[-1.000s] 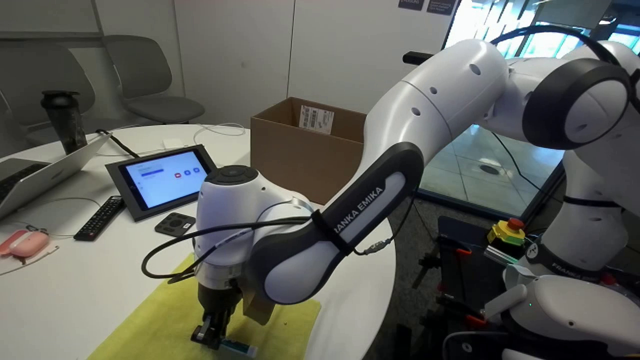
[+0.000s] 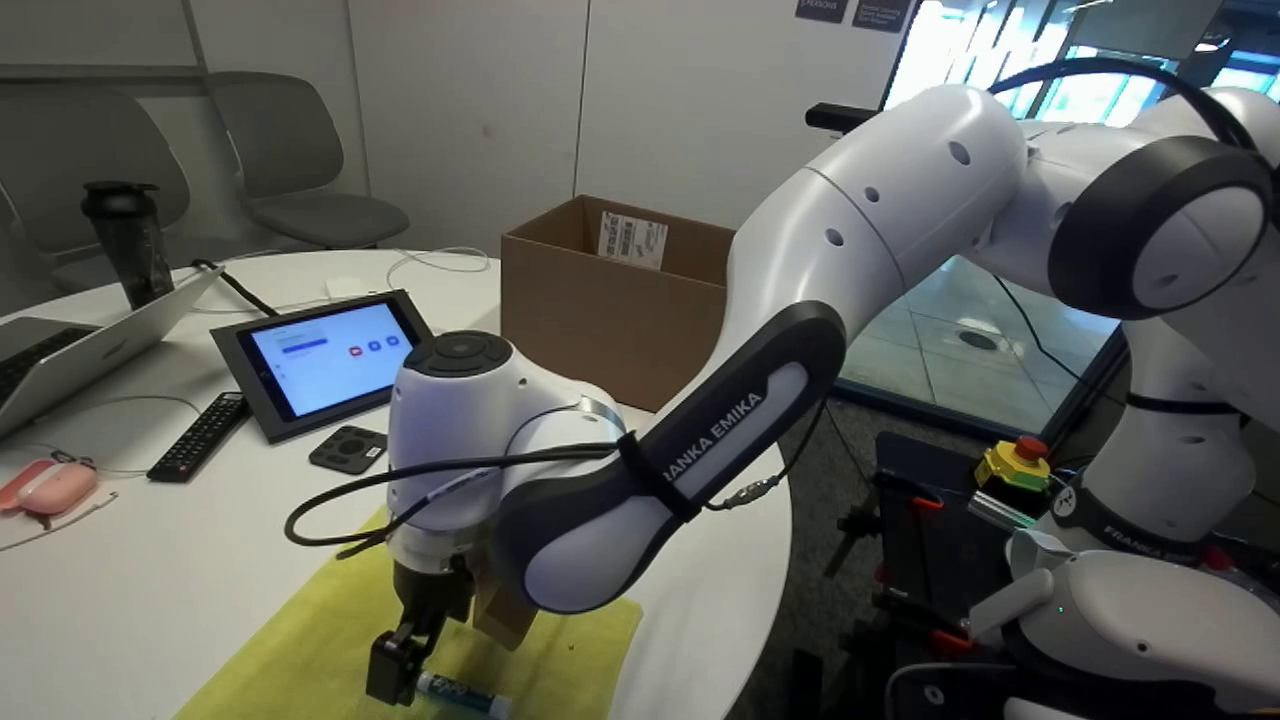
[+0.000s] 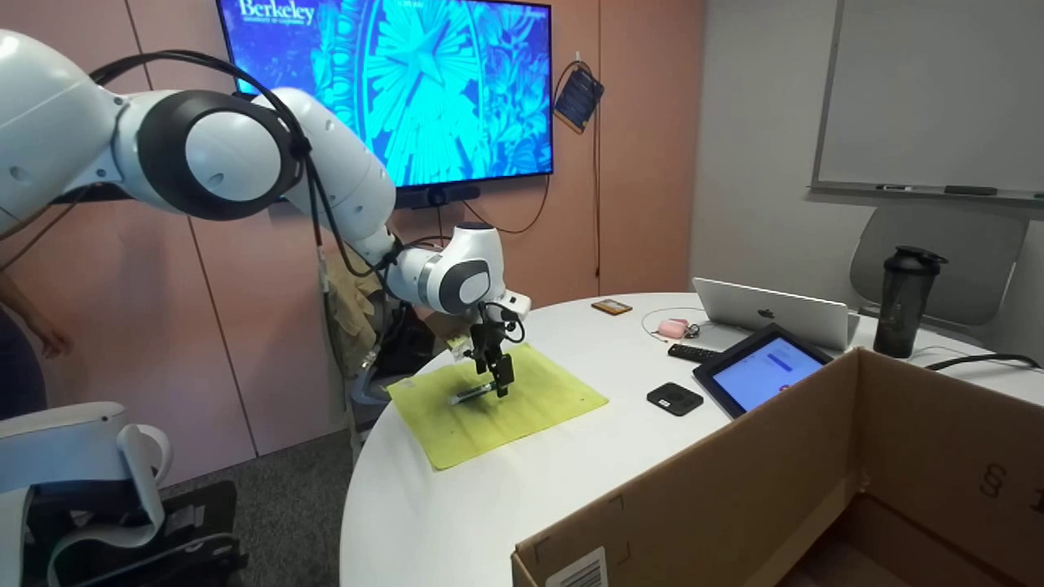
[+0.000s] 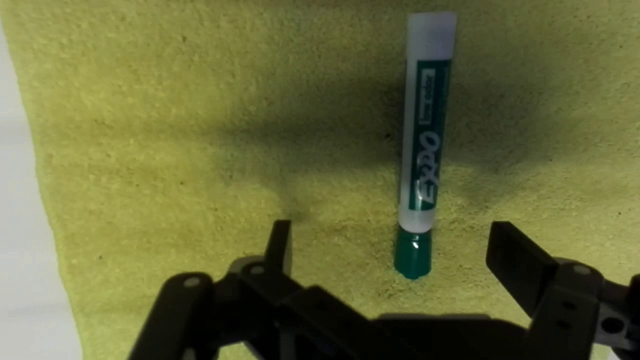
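A white Expo marker (image 4: 423, 132) with a green label and green cap lies flat on the yellow cloth (image 4: 150, 198). Its cap end points toward my gripper, which is open and holds nothing. In the wrist view the cap sits between the two spread fingers, apart from both, while the marker's body stretches away beyond the fingertips. From exterior view 1, the marker (image 2: 462, 694) shows just beside my lowered gripper, partly hidden by it. The second exterior view has the marker (image 3: 472, 393) right by the fingers, low over the cloth.
An open cardboard box (image 2: 612, 312) stands on the white round table (image 2: 708, 552). A tablet (image 2: 330, 360), a black puck-like device (image 2: 348, 449), a remote (image 2: 199, 437), a pink case (image 2: 60, 487) and a laptop (image 2: 120, 336) occupy the table's other side.
More of the marker shows beside it now. The other table items have not moved.
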